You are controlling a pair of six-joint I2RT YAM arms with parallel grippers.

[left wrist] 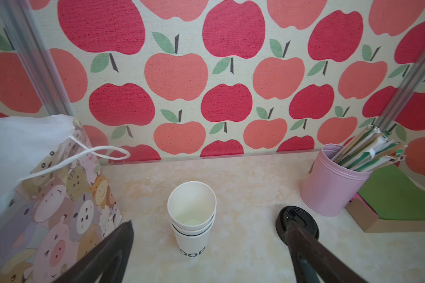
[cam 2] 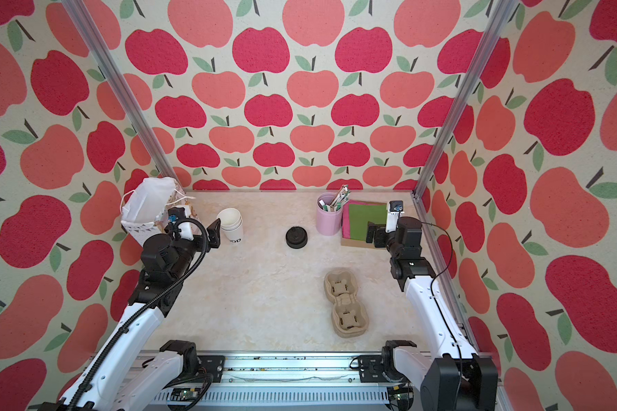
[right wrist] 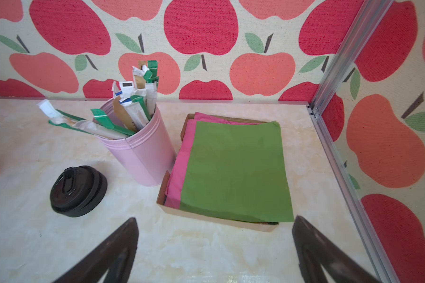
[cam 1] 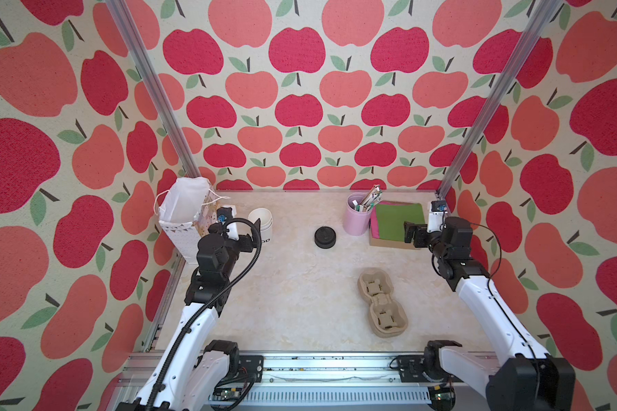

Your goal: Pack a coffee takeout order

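Note:
Nested white paper cups (left wrist: 192, 212) stand upright at the back left, and beside them is an animal-print paper bag (left wrist: 75, 202) with white handles. My left gripper is open with nothing between its fingers, in front of the cups in its wrist view. A small pile of black lids (cam 1: 325, 237) lies mid-table. The brown two-cup carrier (cam 1: 382, 302) rests empty at the front right. To the back right, a pink bucket (right wrist: 141, 146) holds paper-wrapped sticks. Green and pink napkins (right wrist: 236, 169) lie in a shallow box; my right gripper is open and empty before it.
Patterned walls close off the back and both sides, with a metal post (cam 1: 483, 102) in the right corner. The front middle of the table (cam 1: 294, 294) is bare, as is the front left area.

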